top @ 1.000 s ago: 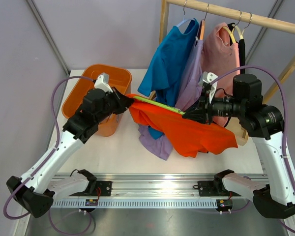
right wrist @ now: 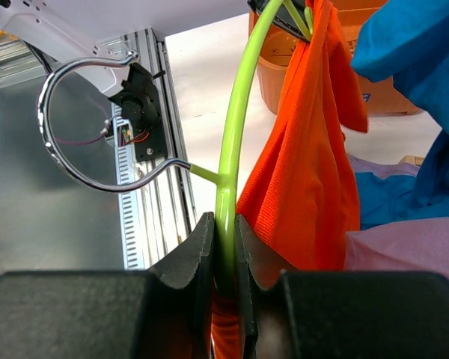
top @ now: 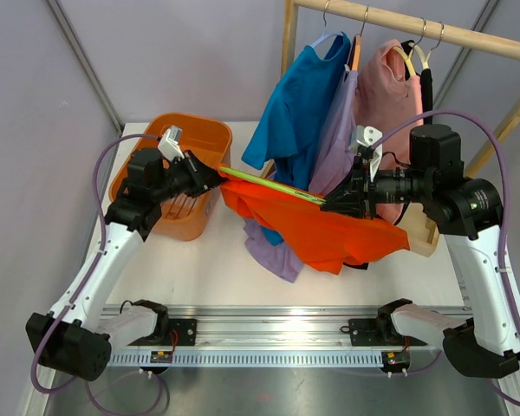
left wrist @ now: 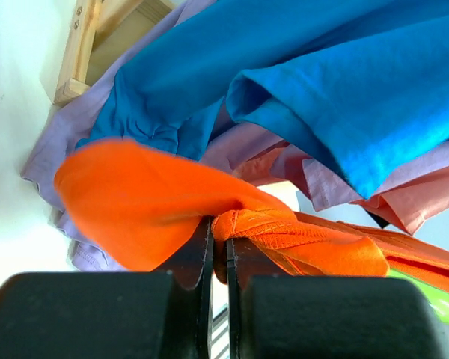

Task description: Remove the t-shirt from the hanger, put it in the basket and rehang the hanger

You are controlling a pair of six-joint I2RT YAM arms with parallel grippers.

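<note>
The orange t-shirt (top: 303, 225) is stretched between my grippers with the green hanger (top: 273, 185) along its upper edge. My left gripper (top: 218, 178) is shut on the shirt's gathered fabric (left wrist: 262, 224), near one end of the hanger. My right gripper (top: 329, 204) holds round the green hanger (right wrist: 232, 172) near its hook (right wrist: 60, 134), with orange fabric hanging beside and behind it; the right wrist view shows its fingers close on the hanger's bar.
An orange basket (top: 182, 225) stands at the left. Blue (top: 295, 104), lilac and pink shirts hang from a wooden rail (top: 416, 29) at the back right. Lilac fabric (top: 273, 260) lies on the white table (top: 156, 277).
My left gripper has shifted slightly left with the orange shirt and hanger's end, and its arm has changed angle a little. The right side is nearly unchanged.
</note>
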